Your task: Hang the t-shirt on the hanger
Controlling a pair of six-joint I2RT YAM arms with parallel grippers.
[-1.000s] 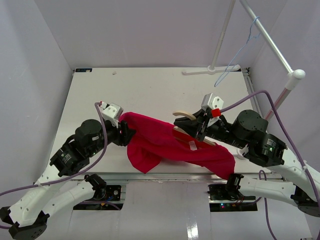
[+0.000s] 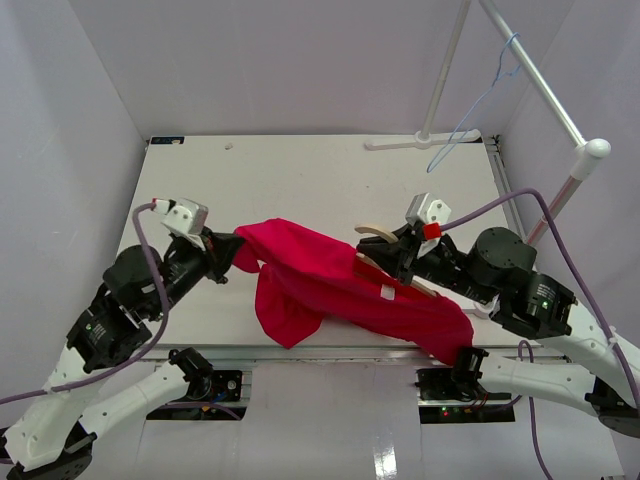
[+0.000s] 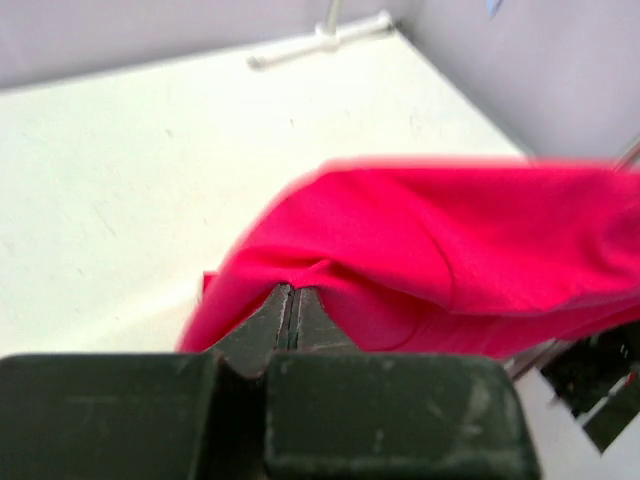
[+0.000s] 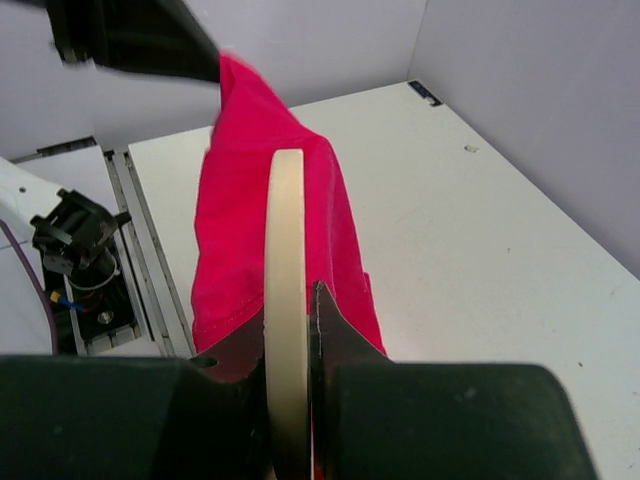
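Observation:
A red t-shirt (image 2: 330,280) is stretched over the front of the table, raised at its left end. My left gripper (image 2: 226,246) is shut on that corner of the shirt (image 3: 420,250), whose cloth rises from between the fingertips. My right gripper (image 2: 380,250) is shut on a pale wooden hanger (image 2: 370,229), which shows upright between its fingers in the right wrist view. Part of the hanger lies along or within the shirt; how far inside is hidden by cloth and gripper.
A white pipe rack (image 2: 540,80) stands at the right with a blue wire hanger (image 2: 460,130) hanging from it. The back and left of the white table (image 2: 240,170) are clear. Walls enclose the sides and back.
My left gripper has moved left and up in the top view, pulling the shirt's left corner with it. The right gripper and hanger are almost unchanged.

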